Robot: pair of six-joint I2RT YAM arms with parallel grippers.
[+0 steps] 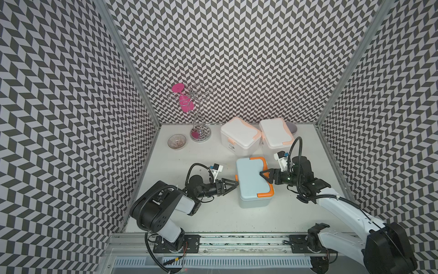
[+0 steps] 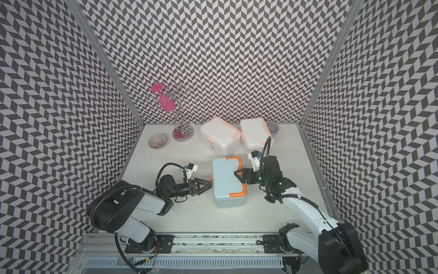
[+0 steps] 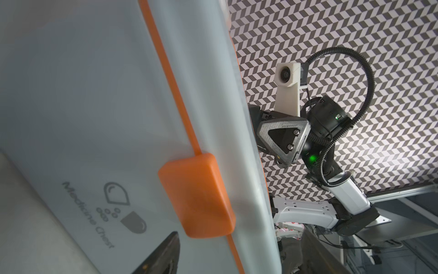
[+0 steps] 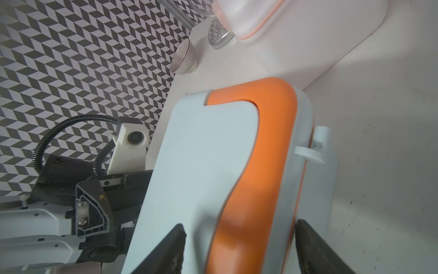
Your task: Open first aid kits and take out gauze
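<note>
A light-blue first aid kit (image 1: 251, 175) with an orange handle (image 4: 248, 205) stands upright and closed in the middle of the table. My left gripper (image 1: 235, 183) is at its left side, its parted fingers facing the orange latch (image 3: 196, 196) beside the "Medicine Chest" print. My right gripper (image 2: 239, 175) is at the opposite side, its fingers parted around the orange handle on the lid, near or touching it. No gauze is visible.
Two white-and-peach kits (image 1: 239, 134) (image 1: 276, 132) stand behind the blue one, a grey bowl partly behind them. A small bowl (image 1: 176, 141) and a metal stand (image 1: 199, 133) with pink pieces are at the back left. The front corners are clear.
</note>
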